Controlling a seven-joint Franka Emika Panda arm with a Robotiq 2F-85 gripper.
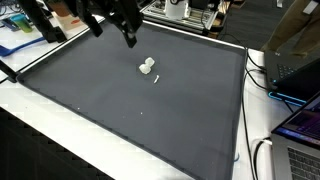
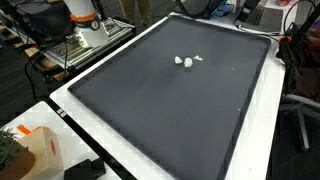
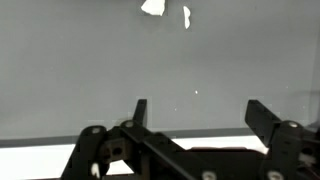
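Two small white round pieces (image 1: pixel 147 66) lie close together on the dark grey board, with a thin white sliver (image 1: pixel 156 79) just beside them. In exterior view 2 the white pieces (image 2: pixel 187 62) sit toward the board's far part, and the sliver (image 2: pixel 198 57) is to their right. The wrist view cuts off a white piece (image 3: pixel 153 6) at its top edge; the sliver (image 3: pixel 187 17) shows whole there. My gripper stands open above the board, its fingers wide apart and nothing between them. In exterior view 1 the gripper (image 1: pixel 115 35) is high, left of the pieces.
The grey board (image 1: pixel 150 115) has a dark rim and is mostly bare. A laptop (image 1: pixel 295 155) and cables border its right side. In exterior view 2 a wooden-sided box (image 2: pixel 30 150) stands at the lower left.
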